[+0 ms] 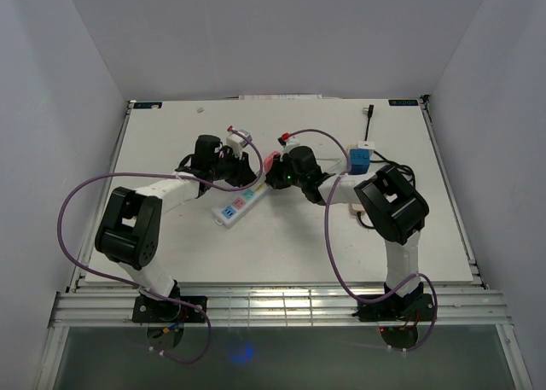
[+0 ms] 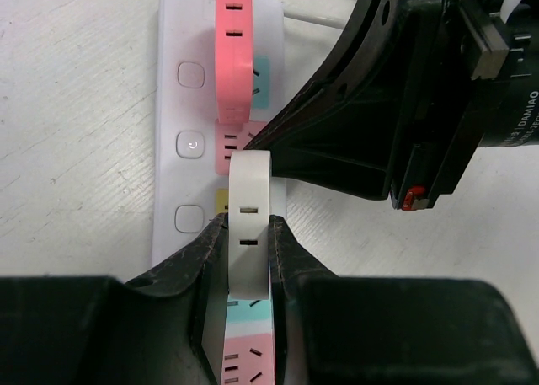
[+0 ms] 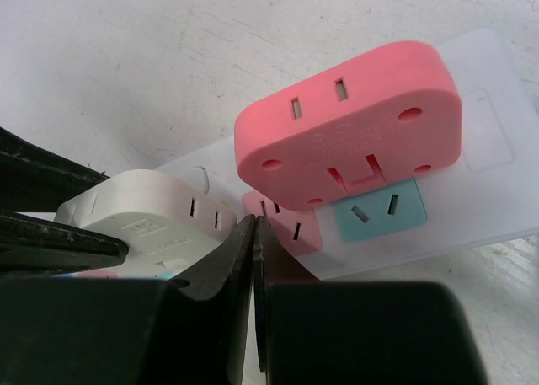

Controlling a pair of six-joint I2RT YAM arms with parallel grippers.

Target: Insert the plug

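Note:
A long power strip point(image 1: 236, 207) lies diagonally mid-table. A pink plug point(image 2: 233, 56) stands on its far end. In the left wrist view my left gripper is shut on a white plug point(image 2: 248, 191), held over the strip near the yellow socket. My right gripper is shut, its tips beside that white plug point(image 3: 152, 221); whether anything is between them I cannot tell. In the top view both grippers meet over the strip's upper part.
A blue block point(image 1: 359, 160) with black cables sits at the right of the table. The front and left of the table are mostly clear.

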